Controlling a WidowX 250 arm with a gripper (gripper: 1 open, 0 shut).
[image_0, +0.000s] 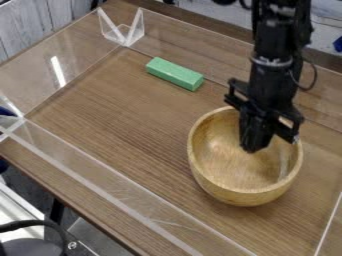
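The black robot arm reaches down from the top right, and its gripper (251, 132) hangs over the back part of a large round wooden bowl (245, 172). The fingertips look shut, with nothing visible between them, though they are small and dark. A green block (175, 72) lies on the wooden table (94, 140), behind and left of the bowl.
A clear V-shaped plastic piece (122, 28) stands at the back left. Dark cables lie at the lower left corner and along the left edge. The left and middle of the table are otherwise clear.
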